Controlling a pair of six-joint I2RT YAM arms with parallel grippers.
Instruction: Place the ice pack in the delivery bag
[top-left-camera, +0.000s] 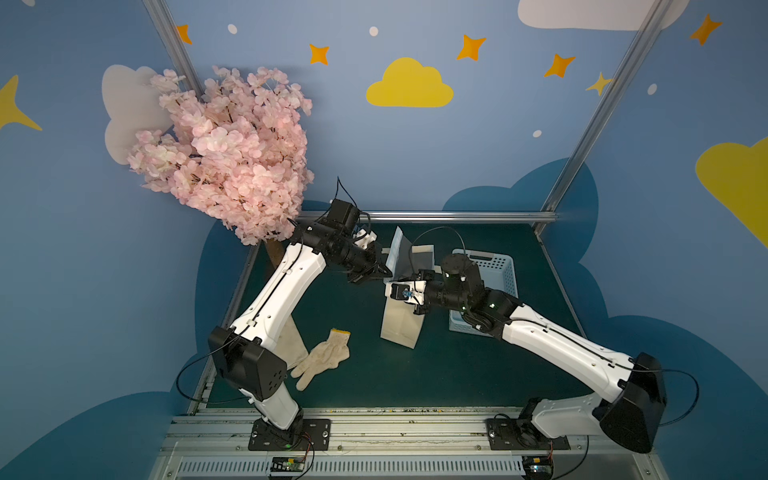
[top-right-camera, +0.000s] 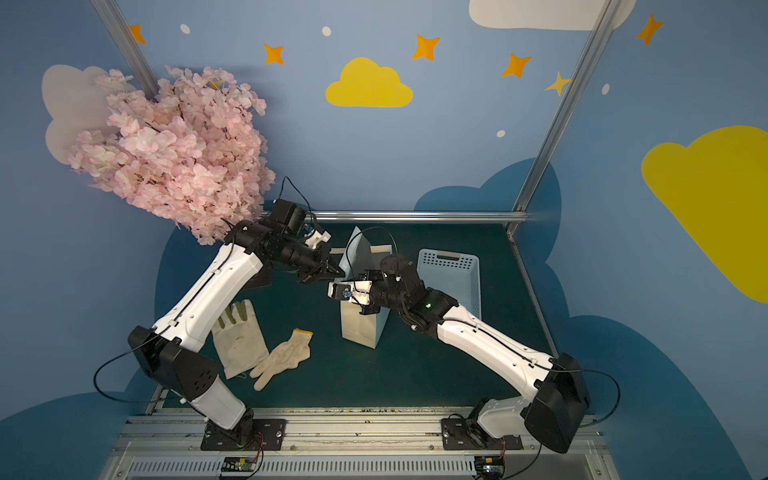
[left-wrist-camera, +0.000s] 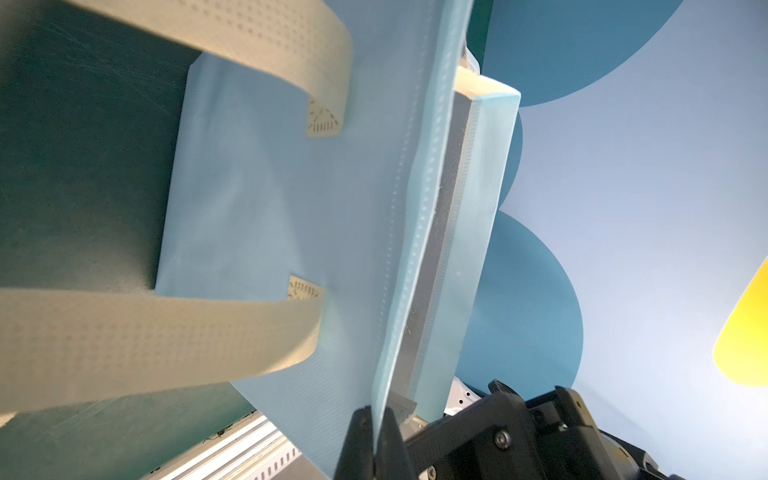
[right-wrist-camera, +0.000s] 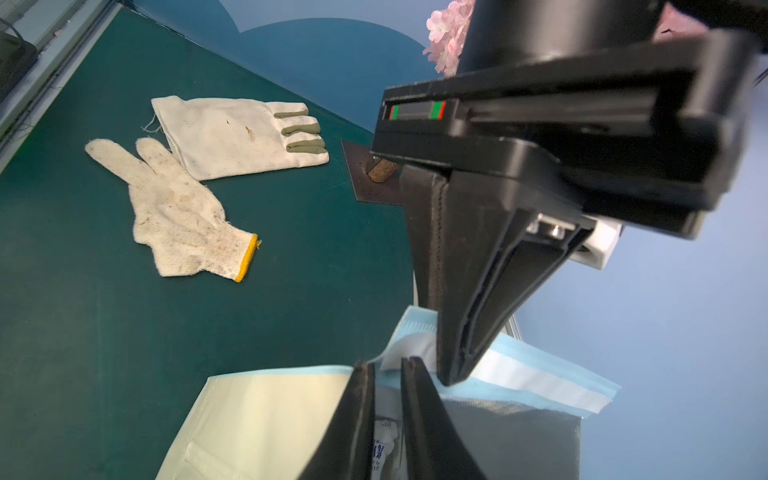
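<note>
The delivery bag (top-left-camera: 402, 322), cream on the sides with a pale blue front panel (left-wrist-camera: 264, 184) and a grey lining, stands with its mouth raised at the middle of the table. My left gripper is shut on the blue top edge of the bag. Over the mouth is my right gripper, its fingers parted with a narrow gap. Through that gap a small white printed thing (right-wrist-camera: 384, 441), seemingly the ice pack, shows down inside the bag. Most of it is hidden by the fingers.
Right of the bag stands a light blue basket (top-right-camera: 449, 276), partly behind the right arm. Two work gloves (right-wrist-camera: 188, 216) lie on the left of the table. A pink blossom tree (top-left-camera: 232, 152) fills the back left. The front right is clear.
</note>
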